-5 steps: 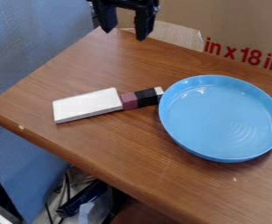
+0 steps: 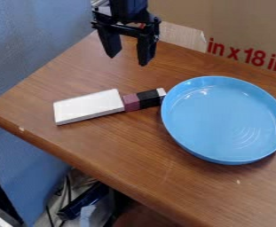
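My gripper (image 2: 127, 51) hangs open at the top of the camera view, above the back of the wooden table, with nothing between its two black fingers. Below it lies a flat bar made up of a long white block (image 2: 87, 106), a maroon piece and a black piece (image 2: 147, 98), with a small pale end touching or very close to the plate. A round light-blue plate (image 2: 223, 120) sits at the right.
The wooden table (image 2: 92, 151) has free room at its back left and front. A cardboard box (image 2: 247, 27) with red print stands behind it. Cables and other items lie below the front-left edge.
My gripper has moved down from the top edge of the view, toward the objects on the table. The blocks and plate have not moved.
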